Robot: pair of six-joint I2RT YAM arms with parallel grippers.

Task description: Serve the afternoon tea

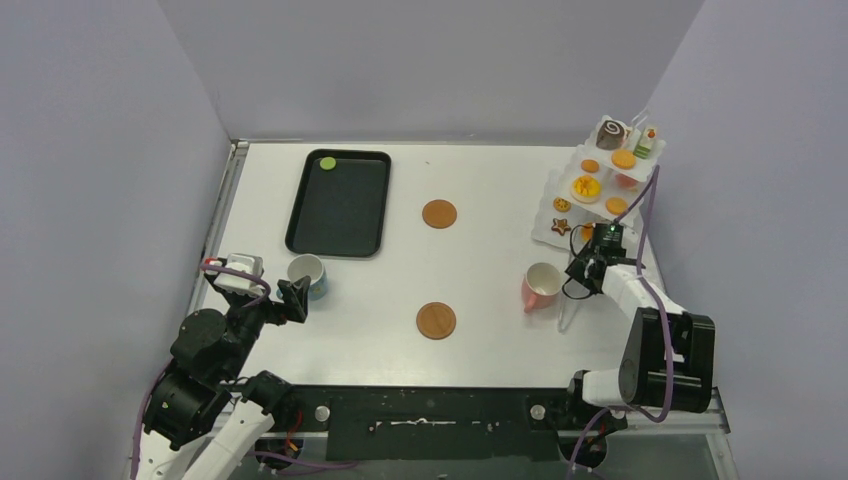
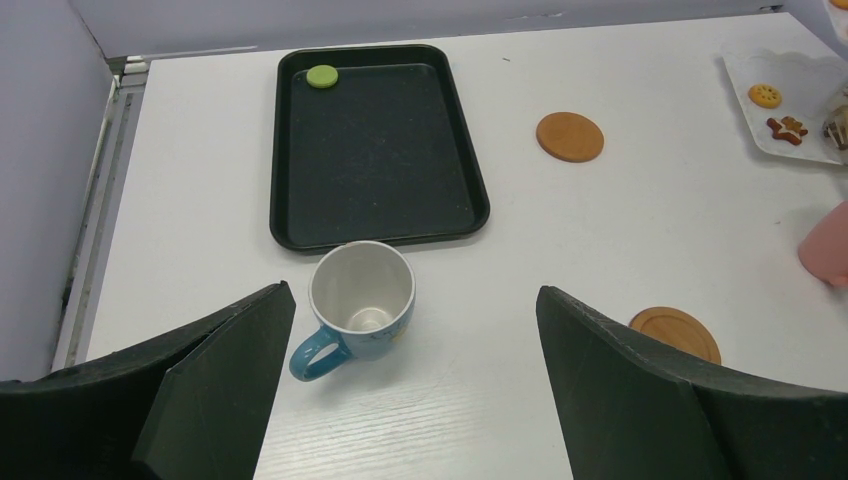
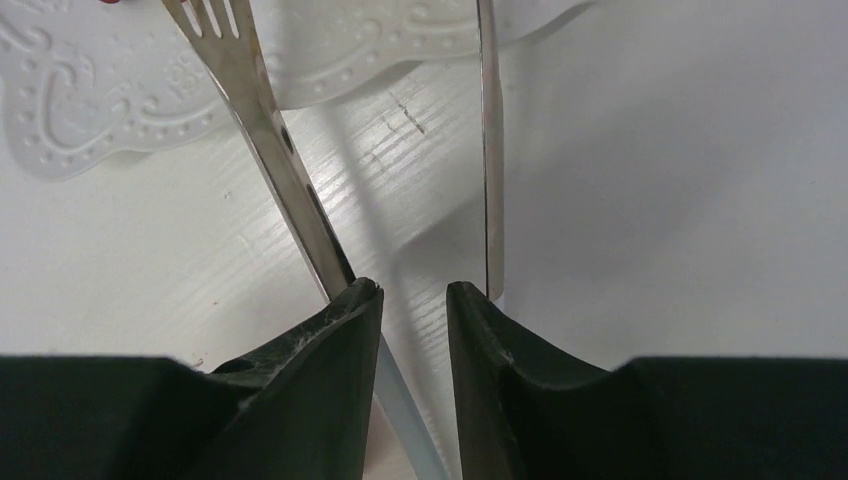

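Tongs with a white handle (image 1: 567,317) lie near the pink mug (image 1: 541,287). In the right wrist view their metal fork arm (image 3: 290,190) and a thin second arm (image 3: 492,170) run below my right gripper. Its fingers stand partly open, with the pale handle (image 3: 405,415) showing in the gap; no grip on it shows. A tiered white stand (image 1: 548,232) of sweets rises at the back right. My left gripper (image 1: 292,300) is open close to the blue-and-white mug (image 2: 362,290), which appears between its fingers but is not held.
A black tray (image 1: 338,205) with a green disc (image 1: 328,163) in one corner sits at the back left. Two brown coasters, a far one (image 1: 439,213) and a near one (image 1: 436,320), lie mid-table. Bare table surrounds them. The right wall stands close beside the right arm.
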